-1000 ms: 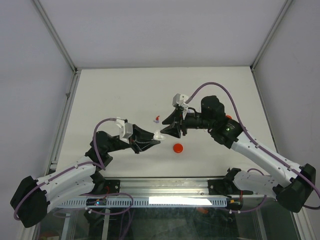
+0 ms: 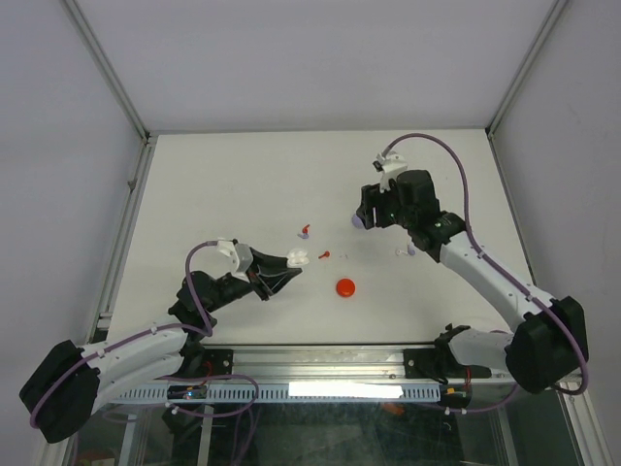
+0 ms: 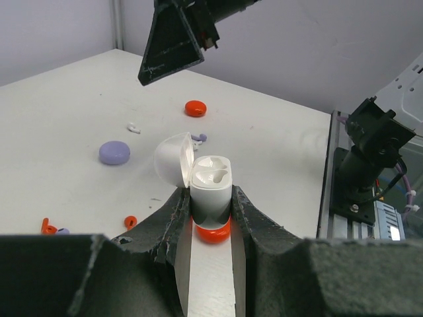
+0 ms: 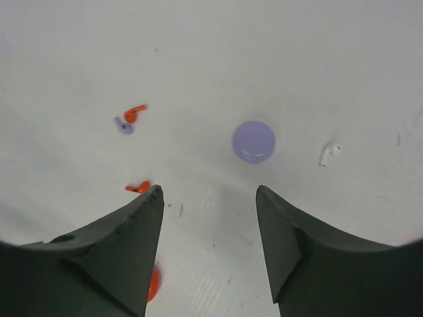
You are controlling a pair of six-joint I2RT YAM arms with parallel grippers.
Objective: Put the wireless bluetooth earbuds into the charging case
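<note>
My left gripper (image 2: 291, 268) holds a white case (image 3: 210, 191) with its lid standing open, gripped between the fingertips in the left wrist view. My right gripper (image 2: 374, 212) is open with nothing between its fingers, above the table by a purple disc (image 4: 254, 142). Small earbud-shaped pieces lie on the table: white ones (image 4: 329, 152), two purple ones (image 4: 125, 127), an orange one (image 4: 131, 113) and another orange one (image 4: 140, 187).
A red disc (image 2: 344, 287) lies on the white table (image 2: 213, 184) in front, between the arms. The table's back and left are clear. Metal rails run along the front edge.
My right gripper has moved up and to the right in the top view, away from the case. My left gripper with the case has drawn slightly left.
</note>
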